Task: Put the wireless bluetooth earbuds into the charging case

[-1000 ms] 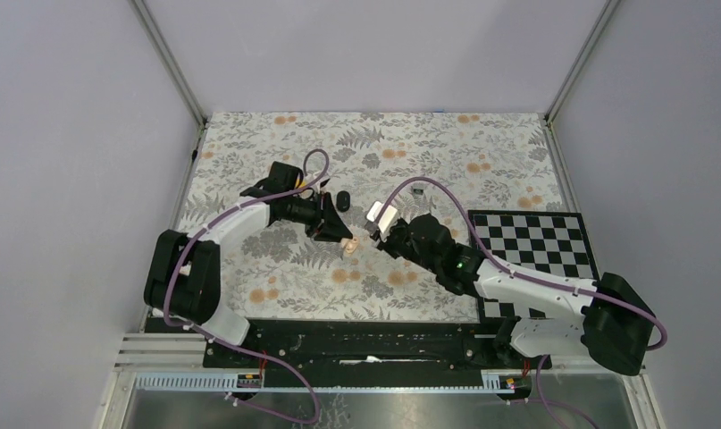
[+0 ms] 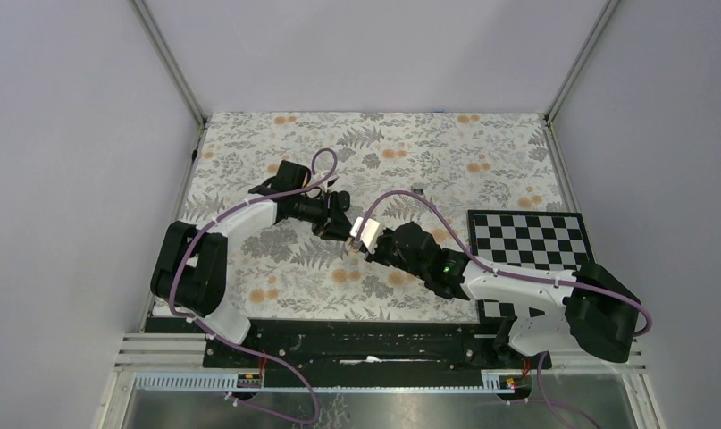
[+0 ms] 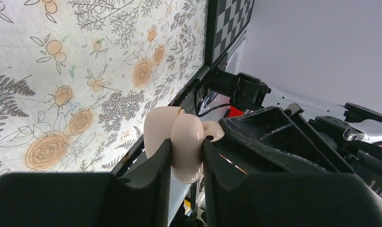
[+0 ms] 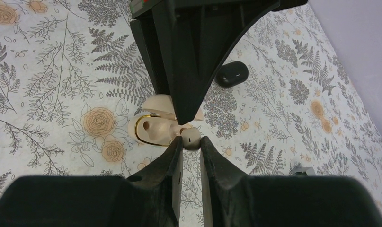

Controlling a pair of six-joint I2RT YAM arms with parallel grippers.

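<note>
The beige charging case (image 3: pixel 187 142) hangs above the table, my left gripper shut on it. Its lid stands open. In the right wrist view the case (image 4: pixel 153 131) shows its gold-edged inside, with one empty hollow at the left. My right gripper is shut on a beige earbud (image 4: pixel 191 138), held right at the case's right-hand end. Whether the earbud touches or enters the case there, I cannot tell. The left gripper's black fingers (image 4: pixel 179 61) come down over the case from above. In the top view both grippers meet near the table's middle.
A small black oval object (image 4: pixel 232 74) lies on the floral cloth behind the left gripper. A small grey item (image 2: pixel 418 189) rests farther right. The checkered board (image 2: pixel 526 241) is at the right edge. The cloth's far half is mostly clear.
My right gripper has moved left with the earbud, closing the gap to the case. The left gripper has shifted slightly right with the case.
</note>
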